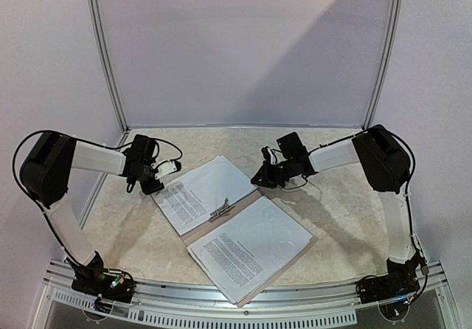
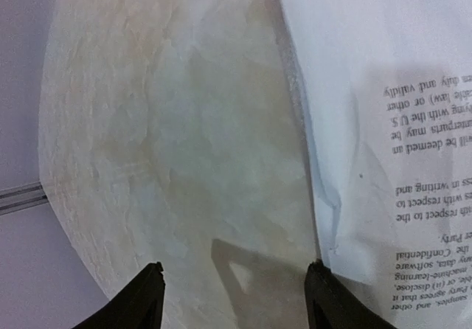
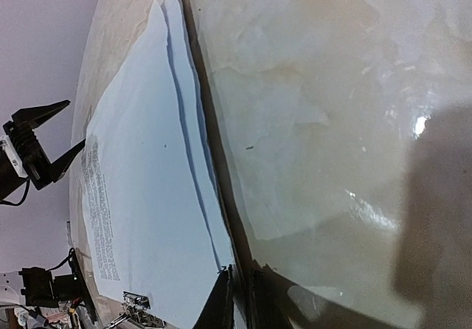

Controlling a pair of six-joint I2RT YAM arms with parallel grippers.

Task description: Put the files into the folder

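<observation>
The folder [image 1: 190,234] lies open and slanted on the table, a metal clip [image 1: 221,209] along its spine. White printed files rest on both halves: one stack [image 1: 221,178] on the far half, another [image 1: 276,233] on the near half. My left gripper is open at the left corner of the far stack; its right finger touches or overlaps the paper edge. At the far half's right edge, my right gripper has its fingers close together with a narrow gap. Paper and folder edges run down to the fingertips; whether they are gripped is unclear.
Bare table [image 1: 339,203] surrounds the folder on the right, the far side and the left. The near corner of the folder reaches over the metal rail [image 1: 169,292] at the front. Pale walls [image 1: 243,49] close in the back and sides.
</observation>
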